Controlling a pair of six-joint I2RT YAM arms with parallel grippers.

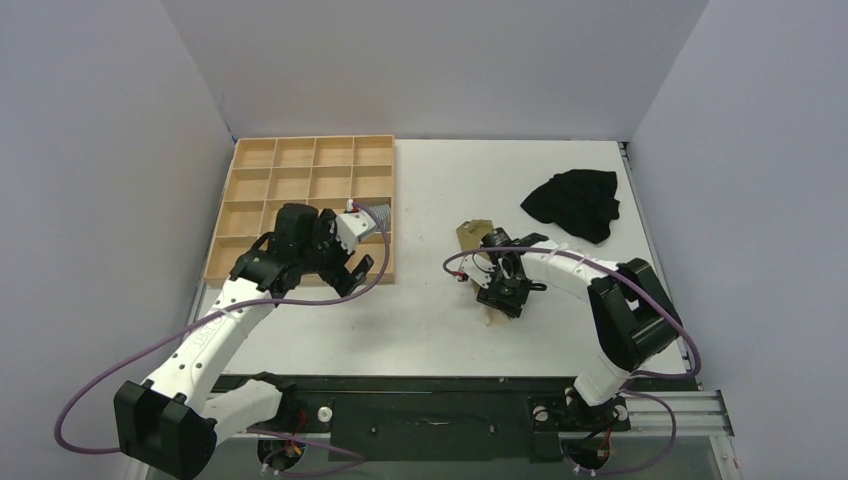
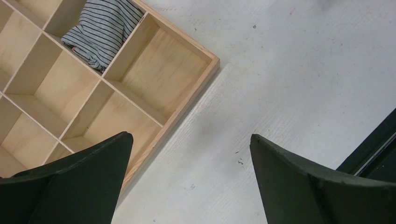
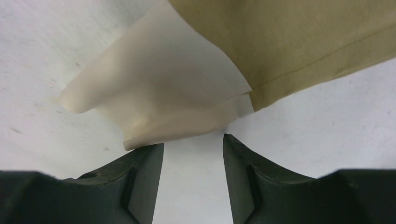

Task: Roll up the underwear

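The underwear, an olive cloth [image 1: 474,229] with a pale band [image 3: 154,79], lies on the white table with the band's end raised over a finger of my right gripper, partly hidden under my right arm in the top view. My right gripper is open at the band's folded edge, one finger just beside or under it; whether it touches I cannot tell. My left gripper stands open above the table by the wooden organizer, nothing between its fingers.
The divided wooden organizer [image 1: 244,172] at the back left holds a striped folded cloth [image 2: 105,28] in one compartment. A black cloth [image 1: 580,200] lies at the back right. The middle of the table [image 1: 440,180] has the underwear lying on it.
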